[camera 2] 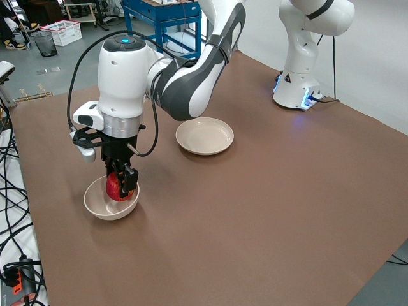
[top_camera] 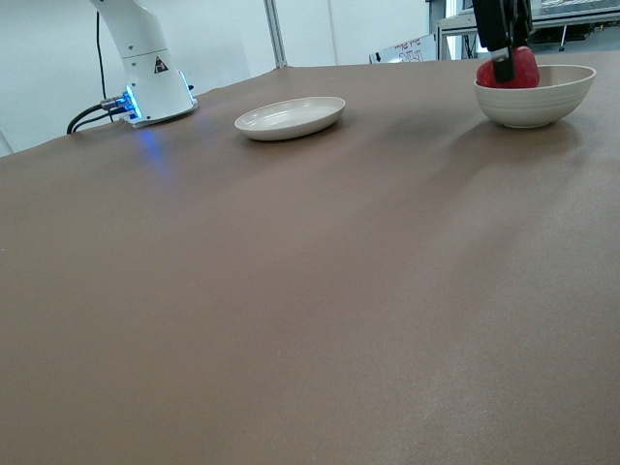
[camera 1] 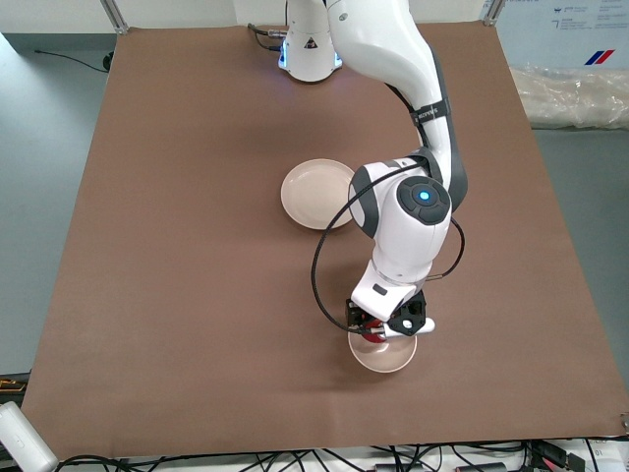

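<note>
A red apple (top_camera: 523, 70) (camera 2: 115, 187) is held in my gripper's fingers, sticking up well above the rim of a white bowl (camera 1: 382, 359) (top_camera: 531, 105) (camera 2: 102, 204). My black gripper (top_camera: 503, 60) (camera 2: 122, 183) reaches down with the apple, fingers at or inside the bowl; they are closed on the apple. In the left view the arm hides most of the gripper and apple. An empty white plate (camera 1: 313, 194) (top_camera: 289, 118) (camera 2: 204, 136) lies behind the bowl, toward the arm's base.
The brown table (camera 1: 197, 246) is otherwise mostly bare. A robot base (camera 1: 310, 59) (camera 2: 296, 89) with cables stands at the back. Cables and hardware run along the edge nearest the bowl.
</note>
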